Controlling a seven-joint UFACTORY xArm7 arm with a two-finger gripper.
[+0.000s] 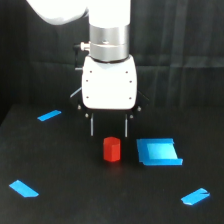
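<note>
A red block (112,149) sits on the dark table near the middle of the camera view. My gripper (109,126) hangs from the white hand, its two thin fingers (126,126) spread apart and pointing down. Nothing shows between them. The block appears just below the fingertips in the picture, clear of both; how far the gripper is from it in depth I cannot tell.
Right of the block lies a blue taped square (158,150) with nothing on it. Blue tape strips mark the table at the far left (49,115), near left (24,188) and near right (195,197). The dark surface between them is otherwise clear.
</note>
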